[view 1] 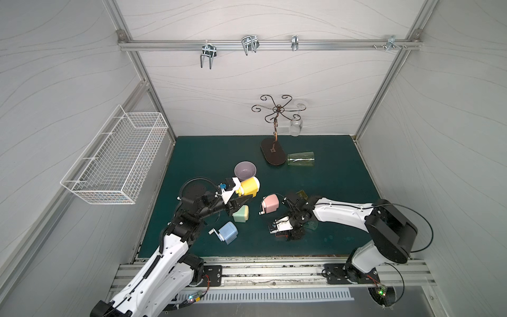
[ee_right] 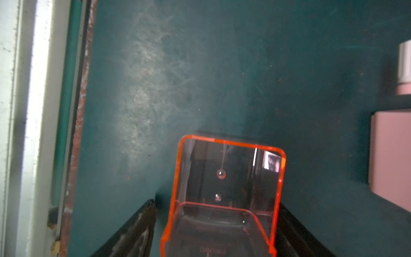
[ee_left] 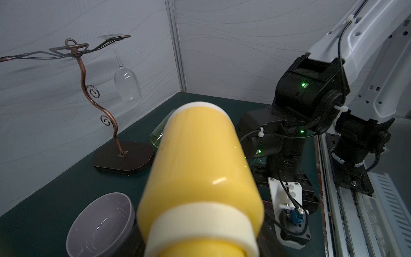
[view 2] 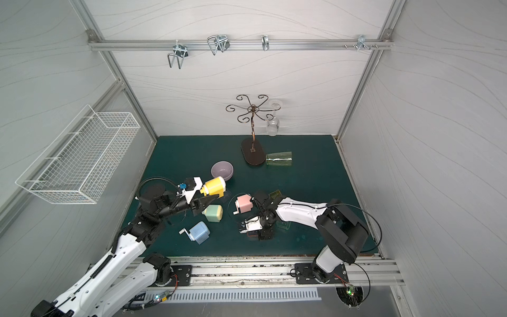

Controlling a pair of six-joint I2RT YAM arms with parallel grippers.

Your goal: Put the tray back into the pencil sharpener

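The yellow pencil sharpener (view 1: 248,187) is held off the table on its side, my left gripper (view 1: 242,197) shut on it; in the left wrist view the sharpener (ee_left: 201,162) hides most of the fingers. A clear tray with an orange-looking rim (ee_right: 229,143) lies on the table near its front edge. My right gripper is low over that tray, part open, one finger (ee_right: 139,233) on either side of it. A gap shows on the left side; contact on the right cannot be told. From above, the right arm covers most of this tray.
Pink (view 1: 270,203), green (view 1: 240,213) and blue (view 1: 227,232) sharpeners stand between the arms. Another clear tray (view 1: 302,194) lies behind the right gripper. A purple bowl (view 1: 245,170), glass rack (view 1: 273,151) and lying glass (view 1: 301,159) are farther back.
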